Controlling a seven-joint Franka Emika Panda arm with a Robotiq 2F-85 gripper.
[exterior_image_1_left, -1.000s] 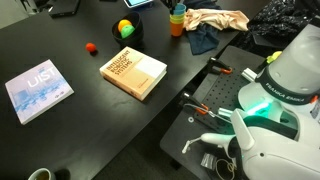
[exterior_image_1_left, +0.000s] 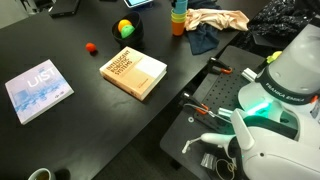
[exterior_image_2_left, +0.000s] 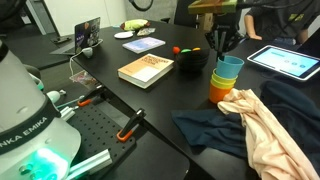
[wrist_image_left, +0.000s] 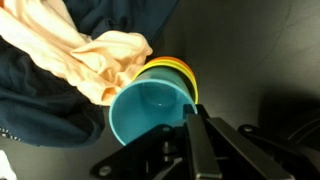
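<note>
In exterior view 2 a blue cup (exterior_image_2_left: 229, 67) tops a stack with a yellow cup (exterior_image_2_left: 222, 80) and an orange cup (exterior_image_2_left: 219, 94). My gripper (exterior_image_2_left: 222, 46) reaches down to the blue cup's rim from above. Seen from the wrist, the blue cup (wrist_image_left: 150, 112) opens toward the camera, and my gripper is shut on the right side of its rim. Yellow and orange rims (wrist_image_left: 172, 66) show just behind it. Whether the blue cup still touches the cups below is hard to tell.
A peach cloth (exterior_image_2_left: 262, 130) and a dark cloth (exterior_image_2_left: 205, 128) lie beside the stack. A black bowl (exterior_image_1_left: 128, 36) with coloured balls stands near it, close to an orange-covered book (exterior_image_1_left: 133, 72). A tablet (exterior_image_2_left: 284, 62) lies behind. Dark table is free around the small red ball (exterior_image_1_left: 91, 47).
In exterior view 1, the blue cup now shows a little higher at the top of the stack. The dark gripper parts beside it have shifted up, mostly out of frame.
</note>
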